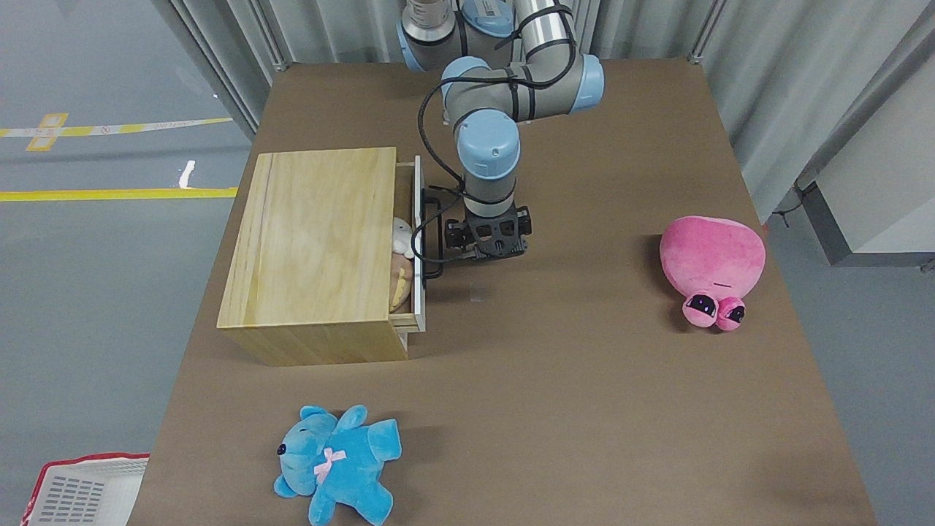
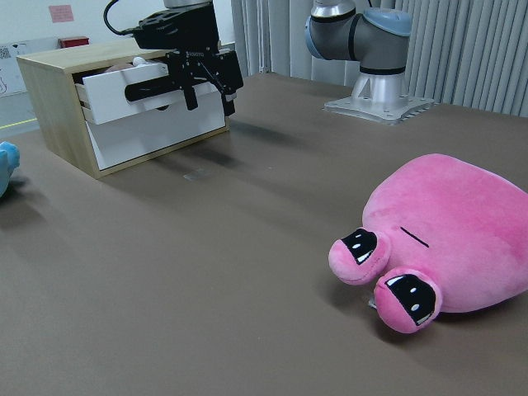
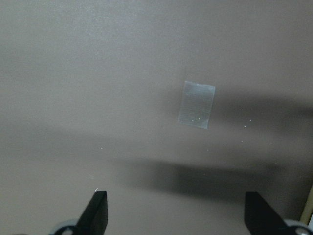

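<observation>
A wooden cabinet (image 1: 307, 237) stands left of centre; its upper drawer (image 1: 418, 298) is partly out, with soft items visible inside. My gripper (image 2: 210, 97) is at the drawer front, beside its dark handle. In the wrist view my two fingertips (image 3: 100, 205) stand apart at the bottom edge over bare table, a patch of clear tape (image 3: 196, 104) beyond them. A pink plush toy (image 1: 711, 258) lies to the right; a blue teddy (image 1: 342, 469) lies in front of the cabinet.
The table (image 1: 613, 394) is clear at centre and front right. A white basket (image 1: 83, 491) sits beyond the table's front-left corner.
</observation>
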